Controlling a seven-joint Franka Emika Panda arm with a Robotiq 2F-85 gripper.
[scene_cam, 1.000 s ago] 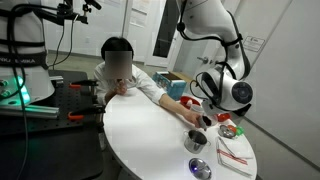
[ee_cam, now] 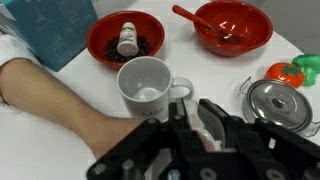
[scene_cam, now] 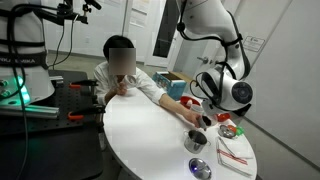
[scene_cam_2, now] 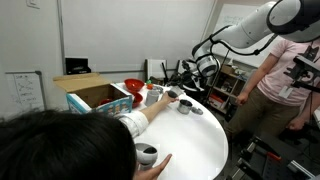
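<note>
At the bottom right of the wrist view, my gripper is shut on a pale thing, largely hidden by the dark fingers. A person's hand reaches in from the left, right beside the gripper; whether it touches the pale thing I cannot tell. Just beyond stands a white mug, its handle towards my fingers. In exterior view 1 the person's arm stretches across the table to my gripper, near a metal pot.
Past the mug are a red bowl of dark beans holding a white bottle, and another red bowl with a spoon. A lidded pot and a tomato lie right. In exterior view 1 the front left of the table is clear.
</note>
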